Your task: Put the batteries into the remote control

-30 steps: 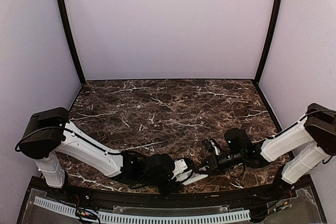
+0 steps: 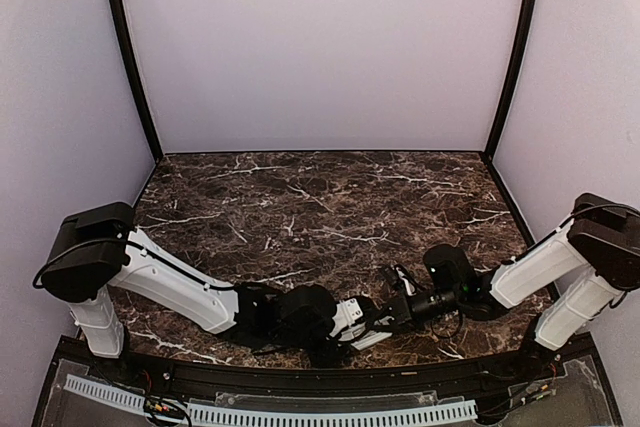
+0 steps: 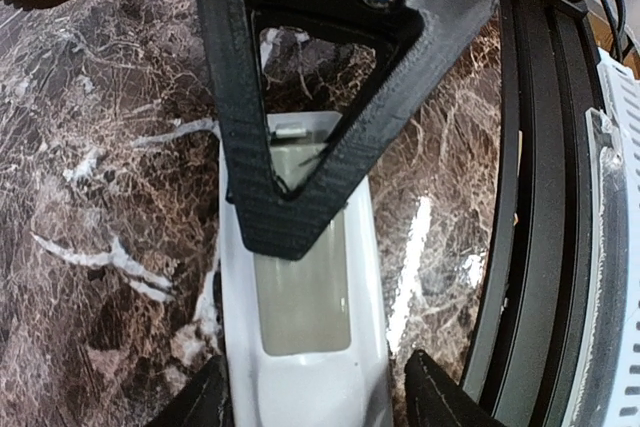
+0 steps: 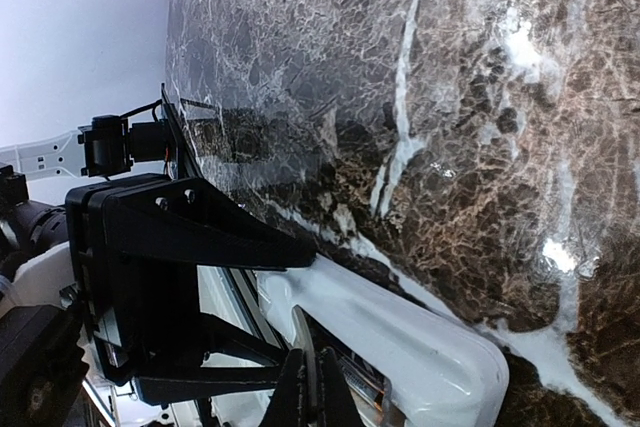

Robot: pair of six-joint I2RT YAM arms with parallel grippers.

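The white remote control [image 3: 310, 392] lies on the table near its front edge. My left gripper stands part open around its near end, a finger on each side. My right gripper is over the battery compartment, its fingers shut on a thin grey battery cover [image 4: 303, 327]. That cover [image 3: 303, 297] appears as a grey panel behind the right gripper's finger in the left wrist view. Beneath it in the right wrist view, the compartment [image 4: 360, 372] shows partly, with metallic, copper-tinted parts inside; whether these are batteries is hard to tell. From above, both grippers largely hide the remote [image 2: 370, 340].
A dark frame bar [image 2: 300, 377] runs along the table's front edge, close to the remote. The brown marbled table [image 2: 320, 212] is bare behind the arms, with walls at the back and sides.
My left arm has shifted slightly to the right and away from the front edge. The right arm has edged slightly left. The remote stays in nearly the same place.
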